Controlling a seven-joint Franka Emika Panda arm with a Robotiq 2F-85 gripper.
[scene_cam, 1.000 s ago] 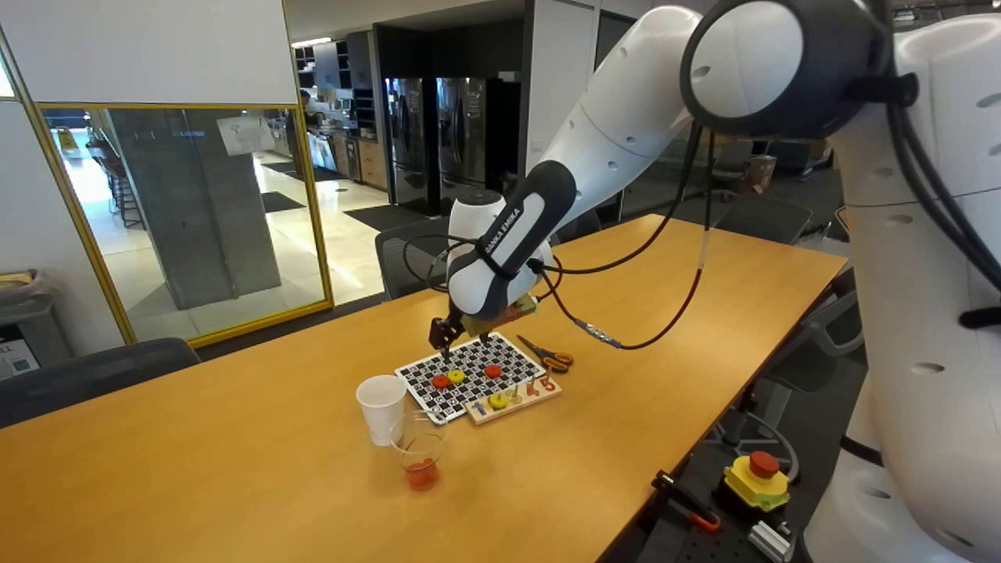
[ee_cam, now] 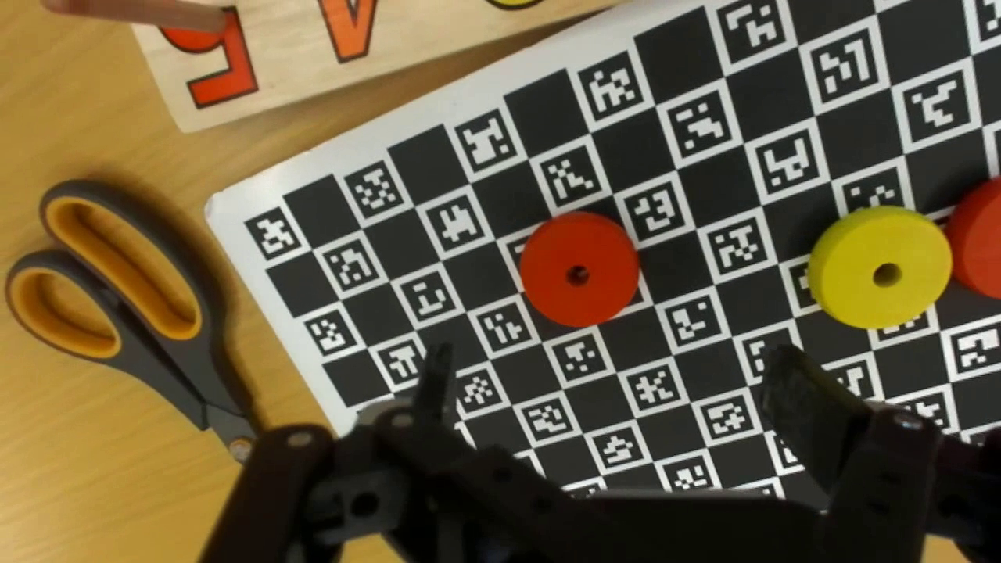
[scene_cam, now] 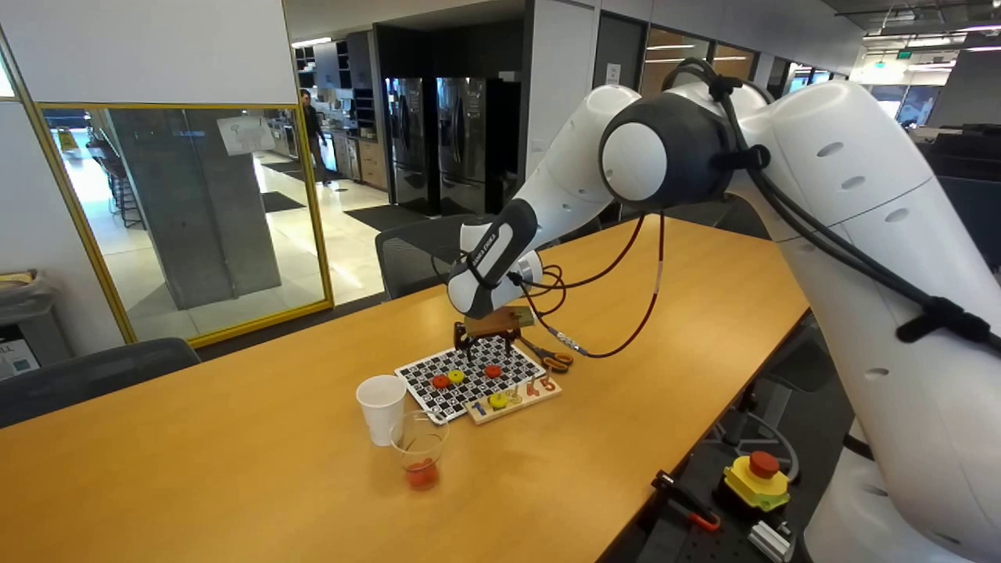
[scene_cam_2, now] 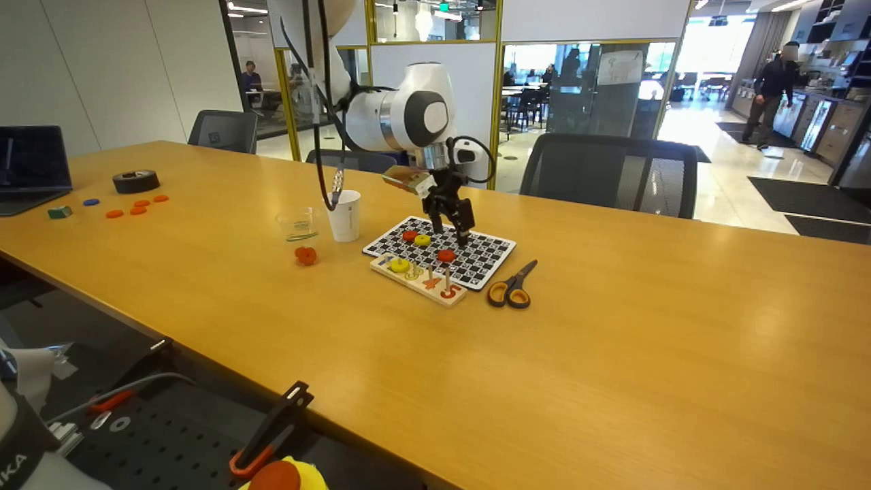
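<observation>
Over the black-and-white patterned board hangs my gripper, open, its two black fingers wide apart with nothing between them. A lone red ring lies flat on the board, just beyond the fingertips in the wrist view. To its right a yellow ring sits beside a second red ring, cut off by the frame's edge. Along the board's edge lies a wooden peg board with painted numbers and upright pegs; another yellow ring is on it near one end.
Orange-handled scissors lie beside the board. At its other side stand a white cup and a clear cup with red pieces showing at its bottom. A black tape roll and a laptop are farther off. Much of the table is bare.
In exterior view 1 my gripper has shifted right across the board, and the arm's upper links have swung lower and left. The rings, board and cups have stayed in place.
</observation>
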